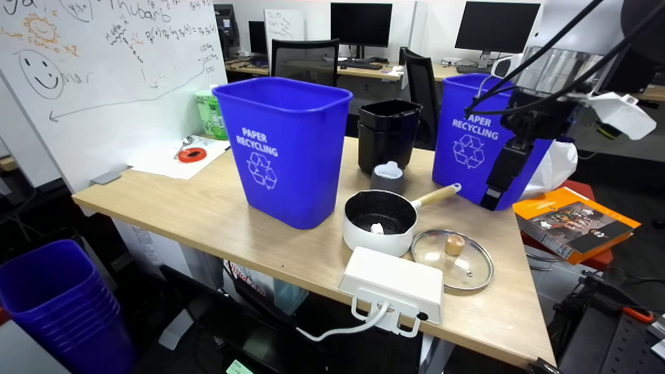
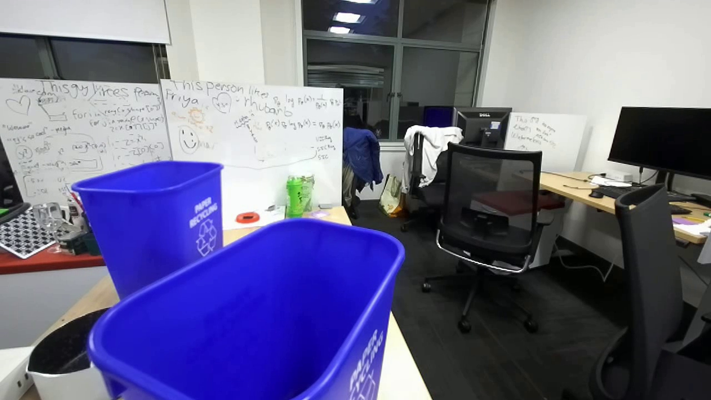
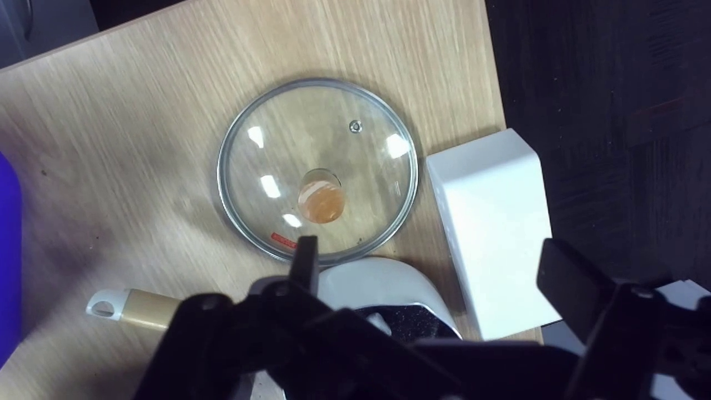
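Note:
My gripper is open, its two black fingers wide apart with nothing held between them. In exterior view 1 the gripper (image 1: 491, 198) hangs above the right part of the table. Below it lies a round glass lid (image 1: 430, 254) with a metal rim and a wooden knob (image 1: 455, 244). The wrist view shows the lid (image 3: 286, 140) flat on the wood, its knob (image 3: 321, 200) beyond the fingertips. A white saucepan (image 1: 376, 243) with a dark inside and wooden handle (image 1: 434, 197) stands uncovered beside the lid; a small white object (image 1: 377, 228) rests in it.
A white box (image 1: 394, 280) sits at the table's front edge, close to pan and lid. Two tall blue recycling bins (image 1: 290, 156), a black bin (image 1: 386, 134) and a grey cup (image 1: 387, 178) stand around the pan. The table (image 1: 181, 199) extends to the left, with a paper sheet, a red ring and a green package on it.

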